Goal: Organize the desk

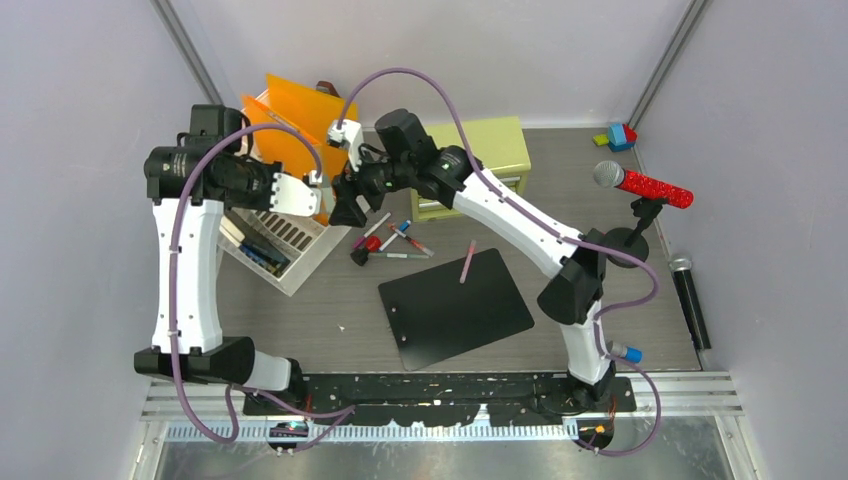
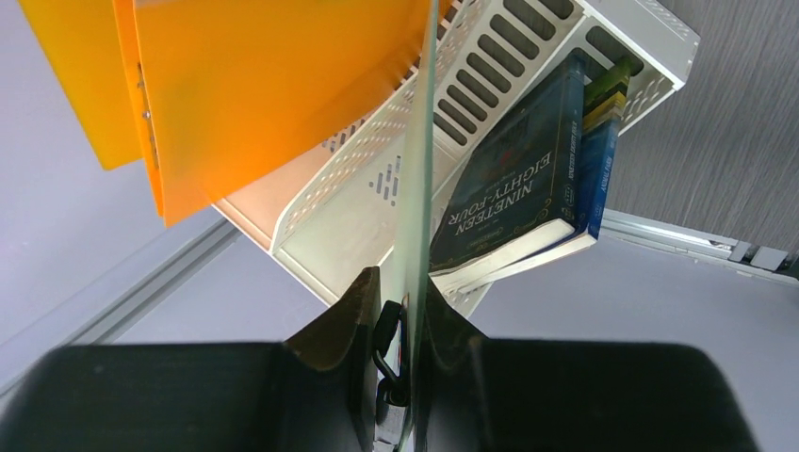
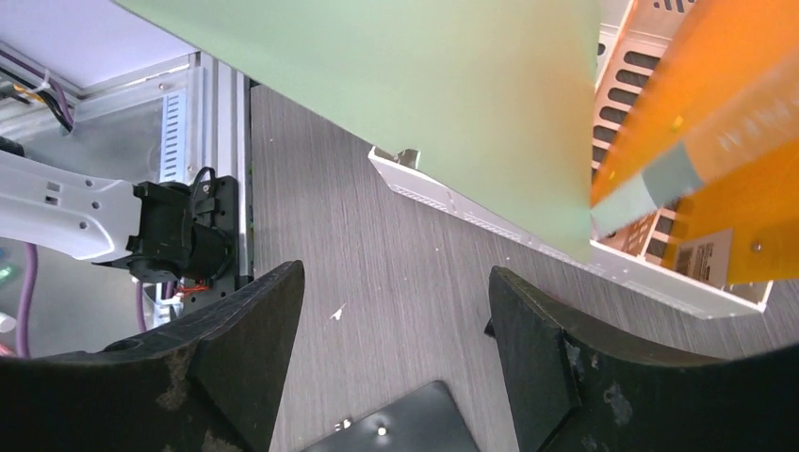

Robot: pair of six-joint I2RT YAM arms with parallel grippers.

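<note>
A thin pale green folder (image 2: 415, 179) is seen edge-on in the left wrist view, and my left gripper is shut on it. The folder is above the white desk organizer (image 1: 320, 257); how far its lower edge reaches into a slot cannot be told. In the right wrist view the green folder (image 3: 462, 85) spreads broadly ahead of my right gripper, which is open with nothing between its fingers. Orange folders (image 1: 300, 105) stand in the organizer's back slots. Dark books (image 2: 509, 174) occupy the compartment nearer the front left.
Pens (image 1: 400, 255) and small items lie right of the organizer, near a yellow-green drawer box (image 1: 490, 150). A black pad (image 1: 455, 310) bears a pink pen (image 1: 468, 262). At right are a red microphone (image 1: 655, 188) on a stand and a black microphone (image 1: 690, 305). Both wrists are close together.
</note>
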